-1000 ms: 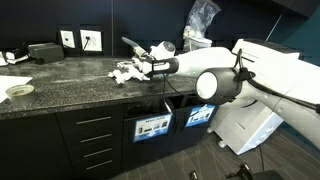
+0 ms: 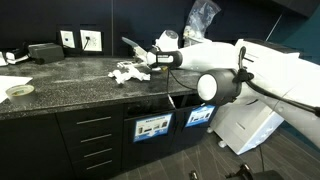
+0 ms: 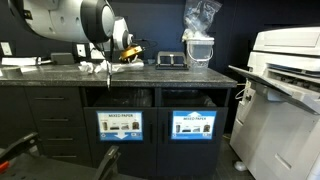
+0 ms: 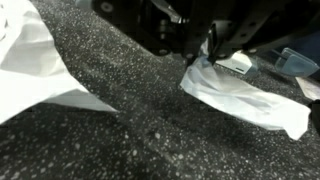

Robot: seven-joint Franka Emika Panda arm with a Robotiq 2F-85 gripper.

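Note:
In the wrist view my gripper is shut on a piece of white paper [image 4: 250,100], which hangs out from the fingers toward the right. Another white sheet [image 4: 35,65] lies on the speckled dark counter at the left of that view. From outside, the gripper [image 2: 152,63] is small and hard to make out over the counter, beside a crumpled white heap [image 2: 128,73]. In the second exterior view, white pieces [image 3: 100,68] lie on the counter, partly hidden by the arm.
Below the counter [image 3: 215,77], two bin fronts labelled mixed paper [image 3: 120,125] stand with dark openings above them. A metal object [image 3: 171,60] and a clear bucket [image 3: 201,51] are at the back. A tape roll [image 2: 21,92] lies at the counter's left, with bare surface nearby.
The arm's wrist has risen a little above the counter. The crumpled white heap stays in about the same place.

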